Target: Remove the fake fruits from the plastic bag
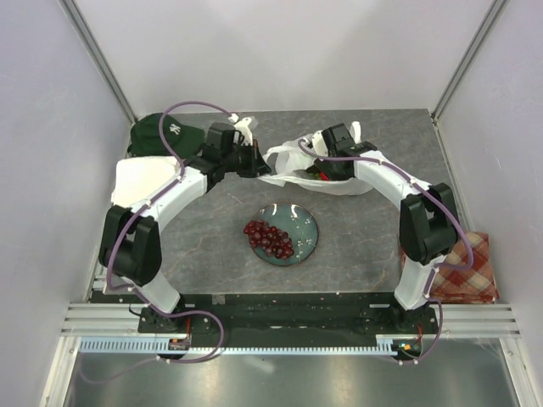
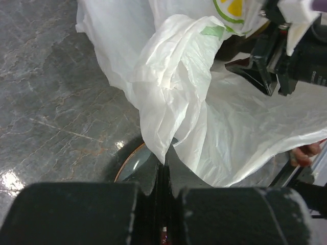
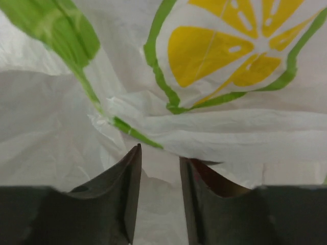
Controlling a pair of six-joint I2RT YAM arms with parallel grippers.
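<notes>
The white plastic bag (image 1: 335,185) lies at the back of the table, its mouth stretched toward the left. My left gripper (image 1: 263,171) is shut on the bag's rim; in the left wrist view the gathered film (image 2: 166,112) runs into its fingertips. My right gripper (image 1: 327,172) reaches down inside the bag. In the right wrist view its fingers (image 3: 132,189) stand apart, with only bag film showing between them. A bit of red and green fruit (image 1: 315,174) shows in the bag beside the right gripper; the other contents are hidden. A bunch of dark red grapes (image 1: 271,240) rests on the plate.
The round grey-green plate (image 1: 299,222) stands at the middle front. A dark green cap (image 1: 153,136) and a white cloth (image 1: 136,181) lie on the left. A checkered cloth (image 1: 471,271) is at the lower right. Bare table surrounds the plate.
</notes>
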